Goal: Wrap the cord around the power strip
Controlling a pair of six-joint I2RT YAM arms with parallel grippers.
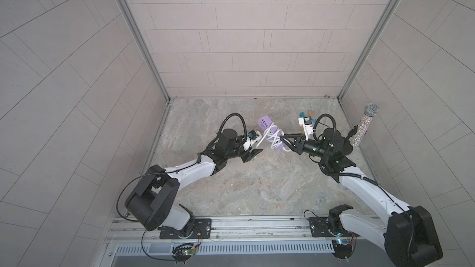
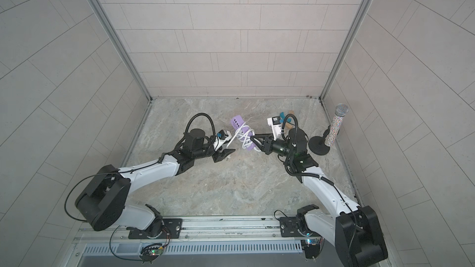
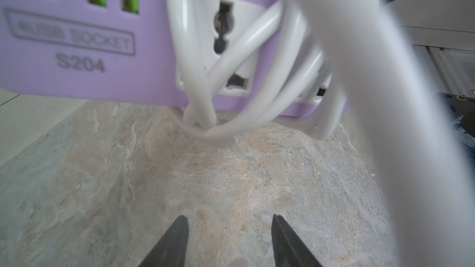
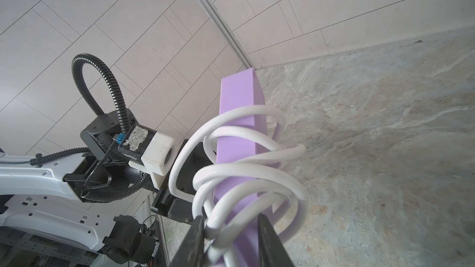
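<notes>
The lilac power strip (image 1: 264,121) hangs tilted between the arms, white cord (image 4: 254,170) looped several times around its middle and near end. My right gripper is at that end, fingertips gripping strip and loops. My left gripper stands open just left of the strip, bare floor between its fingers in the left wrist view. A length of cord (image 3: 395,133) runs down beside it in the near foreground.
A glittery microphone on a stand (image 2: 338,118) is at the right wall. Small blue and tan objects (image 2: 283,118) lie behind my right gripper. The front middle of the marble floor (image 2: 232,183) is otherwise clear.
</notes>
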